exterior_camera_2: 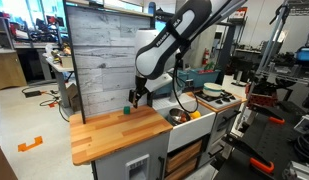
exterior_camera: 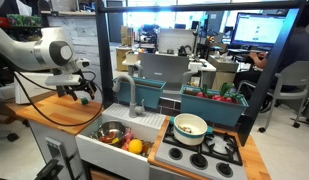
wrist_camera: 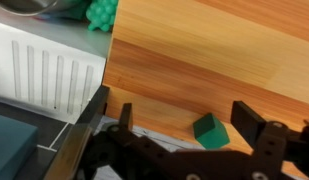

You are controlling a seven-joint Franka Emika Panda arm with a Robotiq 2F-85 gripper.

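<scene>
A small green block [wrist_camera: 209, 131] lies on the wooden counter [wrist_camera: 174, 55] in the wrist view, close to the right finger [wrist_camera: 249, 120] and partly under the open gripper. My gripper is open, its fingers wide apart over the wood, and it grips nothing. In exterior view 1 the green block [exterior_camera: 85, 100] shows on the left counter, just below the gripper; exterior view 2 shows the same block [exterior_camera_2: 126, 110] near the wall-side edge of the wood.
Right of the wooden counter is a white sink [exterior_camera: 109, 154] holding a metal bowl [exterior_camera: 113, 132] and colourful items. A tall faucet [exterior_camera: 131, 90] rises behind it. Farther right, a pot [exterior_camera: 190, 128] stands on the stove [exterior_camera: 199, 154]. The counter's front part is clear.
</scene>
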